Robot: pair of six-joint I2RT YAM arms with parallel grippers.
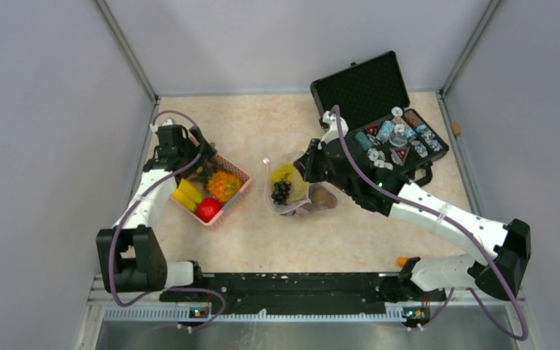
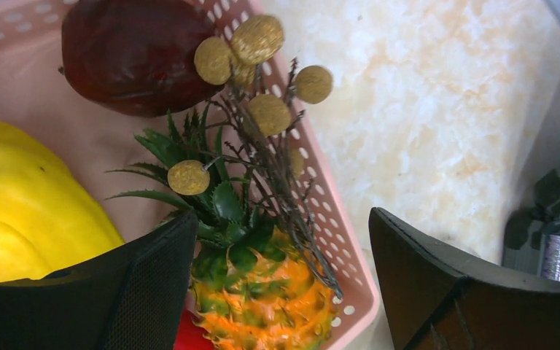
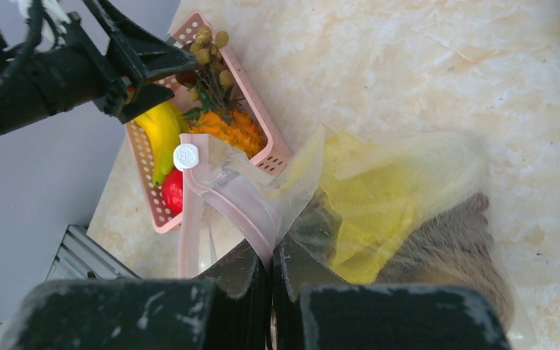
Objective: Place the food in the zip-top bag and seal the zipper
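A pink basket [image 1: 233,208] holds bananas [image 2: 22,189], a dark red fruit [image 2: 131,55], a pineapple [image 2: 259,299], stems with round tan longans [image 2: 270,113] and a red fruit [image 1: 208,208]. My left gripper hangs over its back part, fingers apart, with nothing seen between their tips. The clear zip bag [image 1: 286,200], holding dark grapes, yellow and brown items, sits mid-table; its zipper has a white slider [image 3: 186,156]. My right gripper is shut on the bag's edge.
An open black case [image 1: 364,87] of small containers stands at the back right. Table is bare behind and in front of the bag. A small orange object [image 1: 402,261] lies at the front right.
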